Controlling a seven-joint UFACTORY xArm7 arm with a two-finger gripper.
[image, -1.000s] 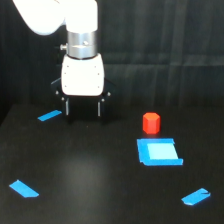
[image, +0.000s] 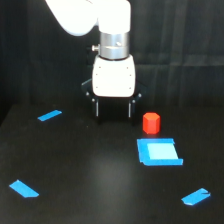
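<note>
A red block (image: 151, 123) stands on the dark table, right of centre. Just in front of it is a blue-bordered square with a pale middle (image: 161, 151). My gripper (image: 114, 113) hangs to the left of the red block, a white hand with dark fingers (image: 97, 106) spread apart. It is open, and nothing shows between the fingers. The block and the gripper stand apart. Against the dark background the fingertips are hard to make out.
Strips of blue tape lie on the table: one at the back left (image: 49, 115), one at the front left (image: 23, 188) and one at the front right (image: 196, 197). The table's middle and front are otherwise bare. A dark curtain (image: 185, 60) hangs behind.
My arm and gripper have moved to the right, nearer the red block. The block, the blue-bordered square and the tape strips stay where they were.
</note>
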